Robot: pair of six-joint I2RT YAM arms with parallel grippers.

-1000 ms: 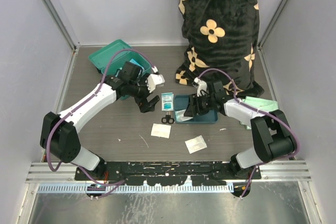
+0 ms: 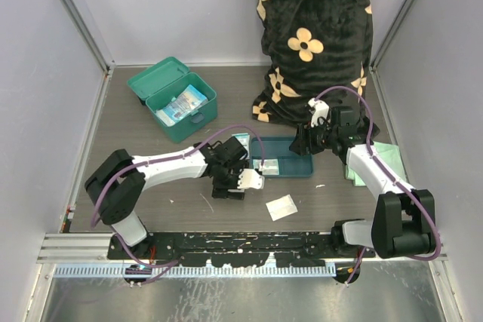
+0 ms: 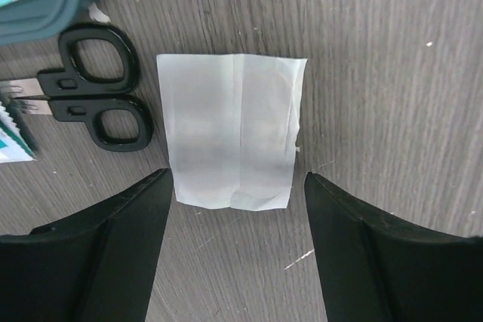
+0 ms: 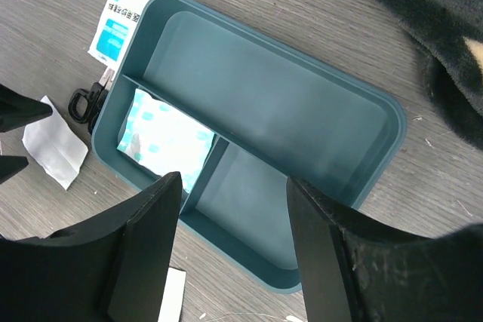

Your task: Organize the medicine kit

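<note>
My left gripper point(image 2: 228, 192) is low over a white paper packet point(image 3: 230, 126), its fingertips at the packet's near edge, part open. Black scissors point(image 3: 106, 84) lie just behind it. My right gripper point(image 2: 300, 148) hangs open above a teal tray point(image 4: 279, 111), which holds a patterned packet point(image 4: 162, 137) in a small compartment; its other compartments are empty. A blue-and-white packet point(image 4: 121, 16) lies beside the tray.
An open teal box point(image 2: 189, 122) with packets stands at back left. A black flowered plush point(image 2: 309, 65) fills the back right. Green cloth point(image 2: 381, 171) lies at right; another white packet point(image 2: 281, 208) at front.
My left gripper has come forward from near the teal box down onto the white packet. My right gripper has let go of the patterned packet in the tray and moved right and up.
</note>
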